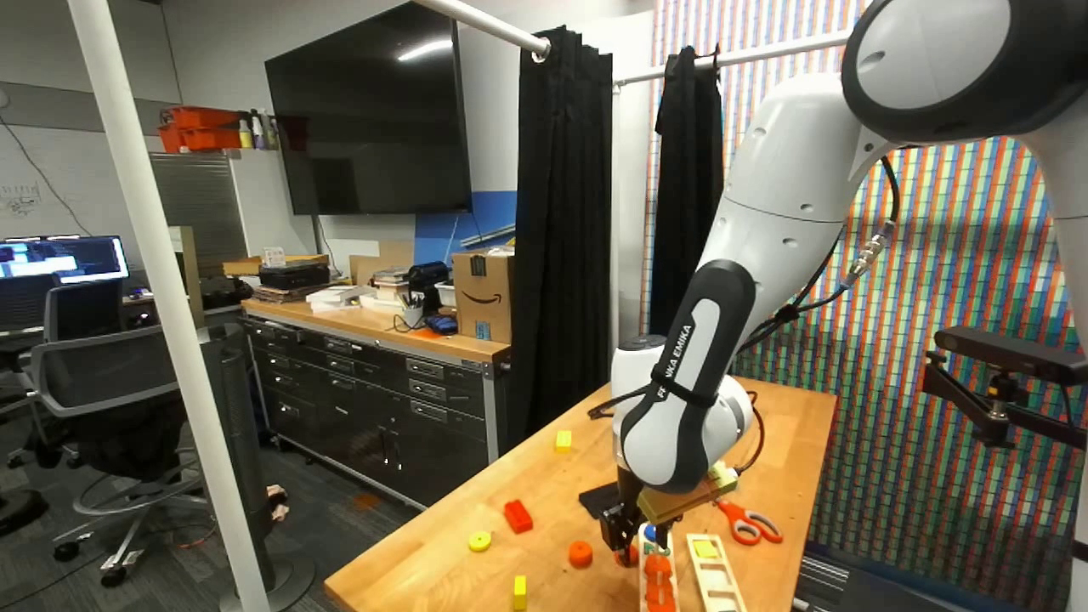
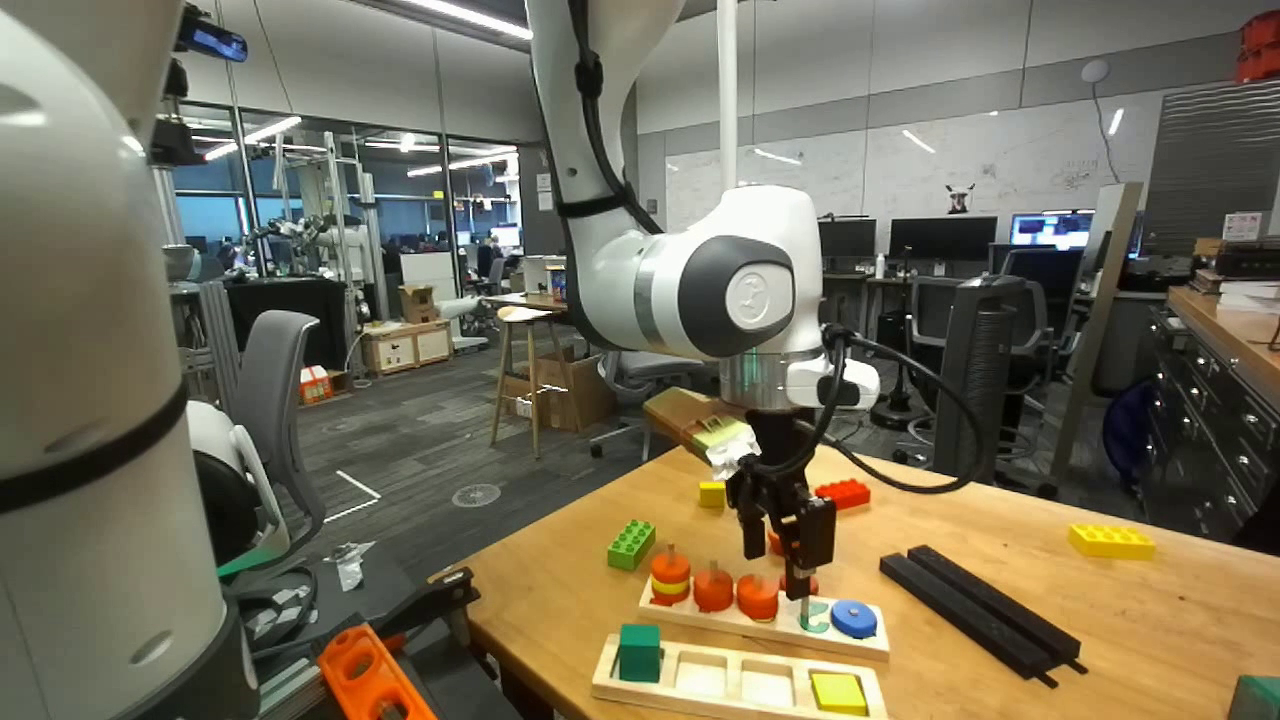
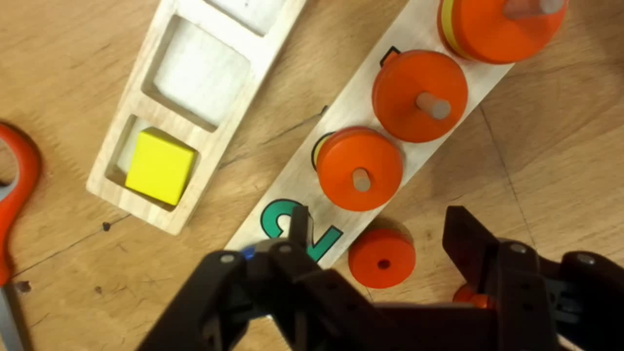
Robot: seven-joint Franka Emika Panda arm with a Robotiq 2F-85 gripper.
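Note:
My gripper is open above the table by the peg board point(image 3: 333, 111). A loose orange disc point(image 3: 381, 258) lies in view between its fingers, close beside the board and not on a peg. Orange discs sit on three of the pegs, with yellow showing under some of them; one stack point(image 2: 669, 576) is at the board's far-left end. A blue disc point(image 2: 854, 618) is at the other end, next to a green printed number. In the wrist view the left finger mostly covers the blue disc. Another orange disc point(image 1: 580, 554) rests farther out on the table.
A wooden tray point(image 2: 740, 676) with a yellow block and a green block lies parallel to the board. Orange scissors point(image 1: 750, 527) lie nearby. Black bars point(image 2: 984, 612), a green brick point(image 2: 631, 545), a red brick point(image 1: 518, 516) and a yellow disc point(image 1: 479, 541) are scattered around.

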